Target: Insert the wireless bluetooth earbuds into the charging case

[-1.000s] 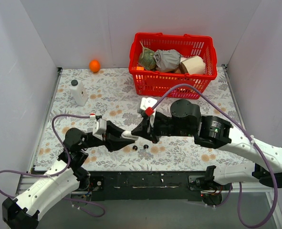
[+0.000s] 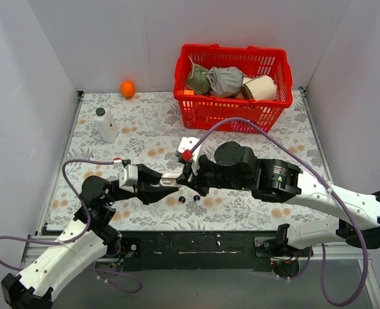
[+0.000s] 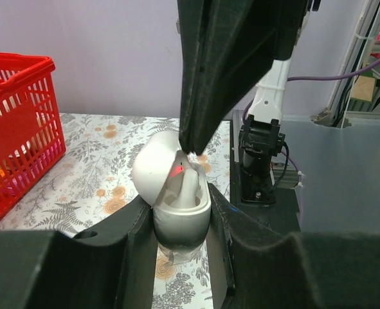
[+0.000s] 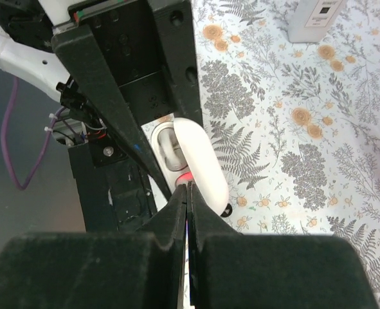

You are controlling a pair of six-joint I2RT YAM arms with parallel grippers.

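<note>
The white charging case (image 2: 169, 181) is held in the air, with my left gripper shut on it. Its lid (image 4: 201, 164) stands raised, showing the compartments and a red spot inside. My right gripper is shut, its tips at the case beside the lid; in the left wrist view they sit just over the lid. Two small dark earbuds (image 2: 182, 199) lie on the patterned mat below the case, apart from each other.
A red basket (image 2: 231, 116) with bags and a roll stands at the back right. A white bottle (image 2: 106, 125) and an orange (image 2: 128, 89) are at the back left. The mat is otherwise mostly clear.
The case's lid has been opened. My left gripper has shifted slightly left, and my right gripper has moved left.
</note>
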